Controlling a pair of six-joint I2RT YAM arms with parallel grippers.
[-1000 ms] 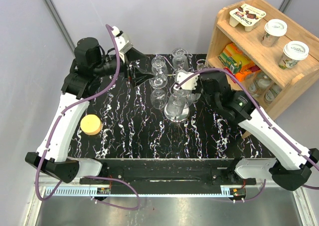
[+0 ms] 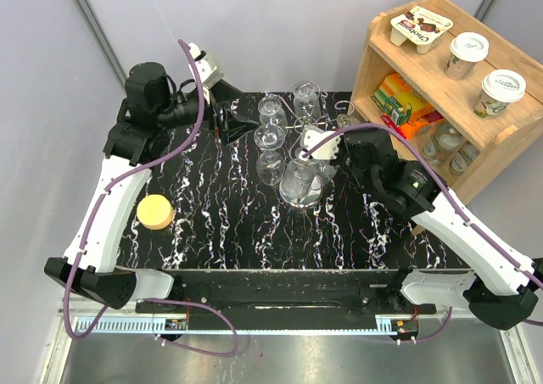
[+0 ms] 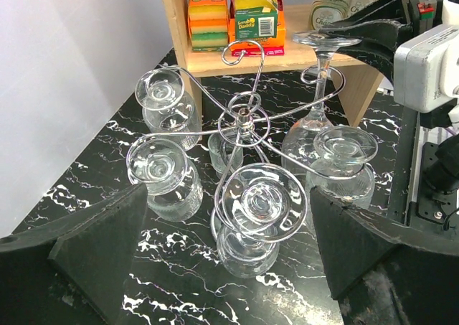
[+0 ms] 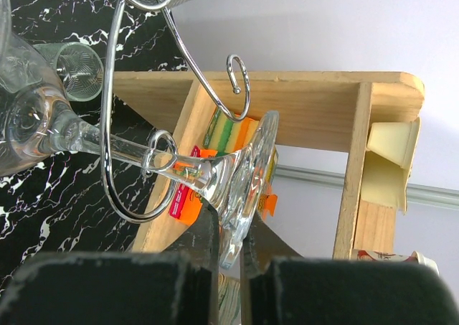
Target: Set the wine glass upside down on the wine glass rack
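The metal rack (image 3: pixel 244 118) holds several upside-down glasses, their bases up. My right gripper is shut on the foot of an inverted wine glass (image 4: pixel 244 181), whose stem lies by a curled arm of the rack in the right wrist view; in the left wrist view it hangs bowl down at the rack's right side (image 3: pixel 307 140). Whether it rests on the hook I cannot tell. My left gripper (image 2: pixel 233 125) stands open, left of the rack, with nothing between its fingers.
A wooden shelf (image 2: pixel 382 41) with sponges, bottles and cups stands at the right, close behind my right gripper. A yellow round object (image 2: pixel 154 211) lies at the left. The front of the black marble table is clear.
My right arm has shifted very slightly around the rack's right side, still holding the glass. My left arm has shifted very slightly.
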